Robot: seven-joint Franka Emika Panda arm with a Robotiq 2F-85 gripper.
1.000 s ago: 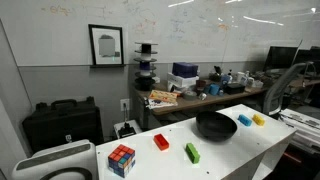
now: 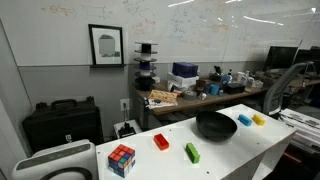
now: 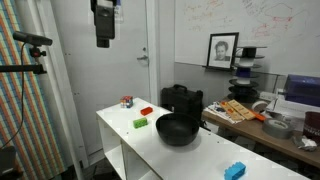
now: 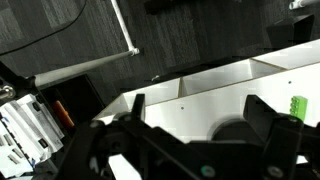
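Note:
My gripper stands open in the wrist view, its two fingers wide apart and nothing between them. Exterior view 2 has the gripper (image 3: 103,40) high above the front of the white table. A black pan (image 2: 215,126) rests mid-table. Left of it lie a green block (image 2: 192,153) and a red block (image 2: 161,142), with a Rubik's cube (image 2: 121,160) farther left. To the pan's right are a blue block (image 2: 244,120) and a yellow block (image 2: 259,119). In the wrist view the pan (image 4: 236,131) is partly hidden by the gripper; the green block (image 4: 298,107) shows at the right.
A white appliance (image 2: 58,163) is in the left foreground of exterior view 1. Behind the white table, a wooden bench (image 2: 205,101) carries boxes, cups and other clutter. A black case (image 2: 62,122) stands by the wall. Bare tabletop surrounds the pan.

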